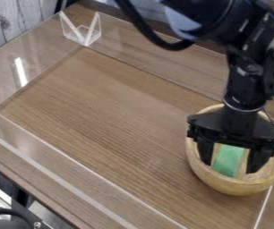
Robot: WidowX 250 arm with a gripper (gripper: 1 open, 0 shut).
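Observation:
A wooden bowl [229, 182] sits on the right side of the wooden table, holding a flat green object [226, 159]. My black gripper [233, 152] is low over the bowl, open, its two fingers hanging down on either side above the green object. The fingertips reach into the bowl's opening. Whether they touch the green object cannot be told, and the upper part of the object is hidden behind the gripper.
The wooden table [91, 125] is clear in the middle and left. A white plastic frame [82, 27] stands at the back left. A black cable runs at the bottom left corner beside the table's edge.

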